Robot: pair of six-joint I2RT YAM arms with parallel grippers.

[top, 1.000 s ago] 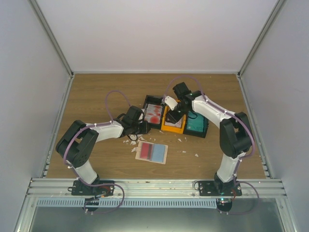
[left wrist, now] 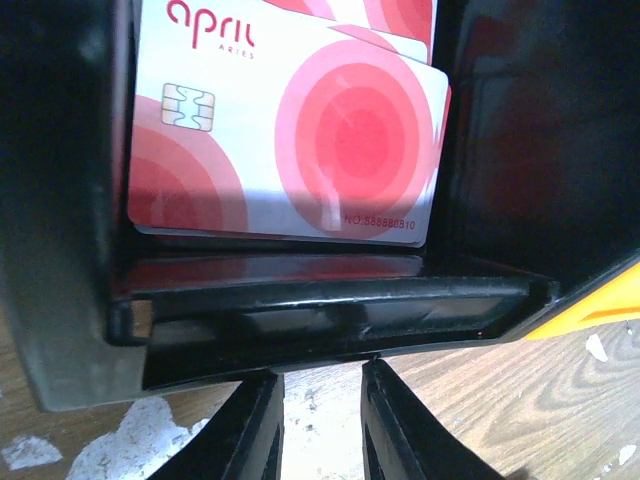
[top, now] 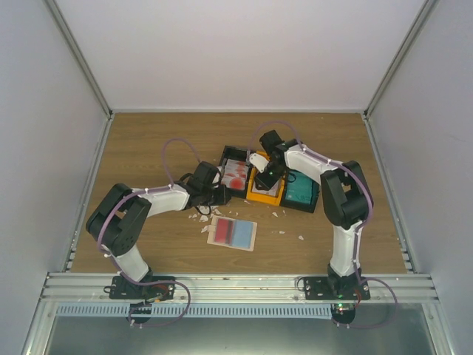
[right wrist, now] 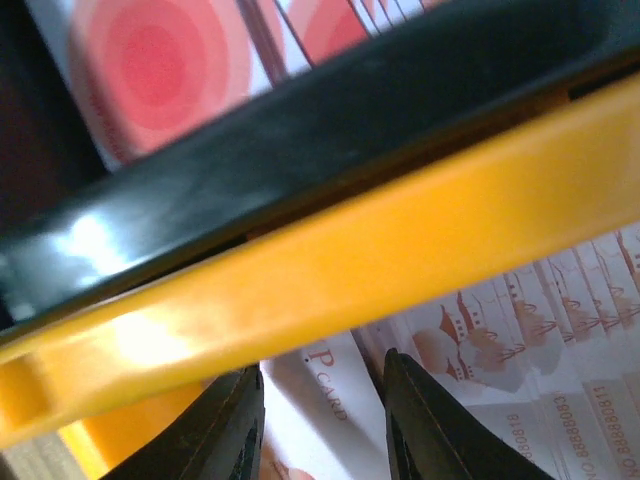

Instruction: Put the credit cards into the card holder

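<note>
In the top view three trays stand in a row: black with red-and-white april cards (left wrist: 280,130), orange (right wrist: 280,280) with white cards (right wrist: 510,370), and one with teal cards (top: 300,188). My left gripper is at the black tray's front wall (left wrist: 330,320); its fingers show apart, and what lies between them is unclear. My right gripper is down in the orange tray, part open, its fingertips either side of a white card marked CARD. The card holder (top: 232,233), a pale board with red and blue halves, lies in front of the trays.
White flecks are scattered on the wooden table (top: 140,148) round the holder. The table is clear at the back left and front right. Pale walls enclose the sides and back.
My right arm has shifted left and its gripper has come down into the orange tray over the last second. My left arm looks unchanged.
</note>
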